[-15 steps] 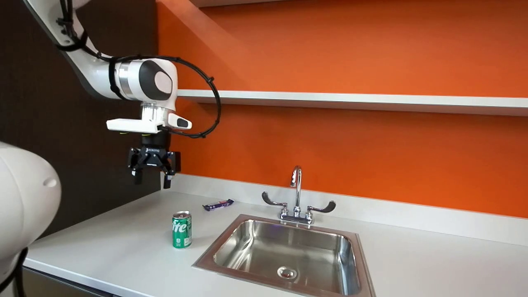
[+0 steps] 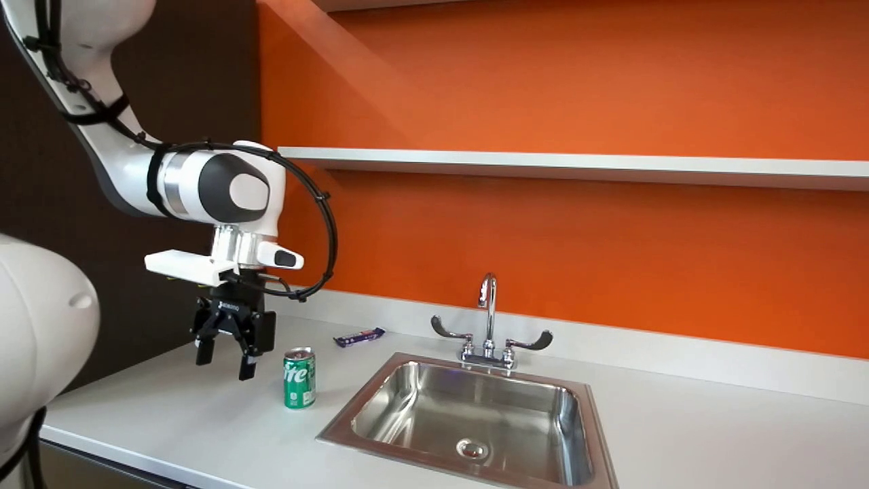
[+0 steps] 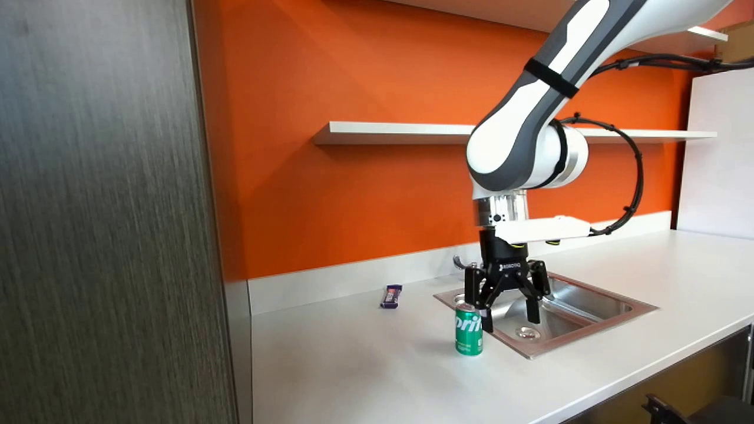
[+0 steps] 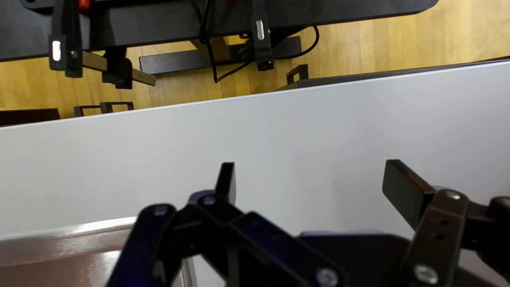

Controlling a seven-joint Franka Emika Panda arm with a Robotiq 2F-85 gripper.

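Note:
My gripper [image 2: 225,364] hangs above the counter with its fingers pointing down, open and empty. To its right in exterior view 1 a green Sprite can [image 2: 299,379] stands upright on the counter. In exterior view 2 the can [image 3: 468,335] shows to the left of the gripper [image 3: 510,324], one finger [image 3: 488,324] appearing close beside it; whether they touch cannot be told. A purple wrapped bar [image 2: 359,337] lies farther back, near the wall. The wrist view has bare counter between the spread fingers, and no can is visible there.
A steel sink [image 2: 582,432] with a tall faucet [image 2: 488,310] is set in the counter right of the can. A white shelf [image 2: 570,163] runs along the orange wall. The counter's front edge [image 4: 191,103] crosses the wrist view. Left of the can, the counter is clear.
The arm has come down and slightly left in exterior view 1, bringing my open gripper much lower, to about the can's height in the picture. The can and the bar have stayed put.

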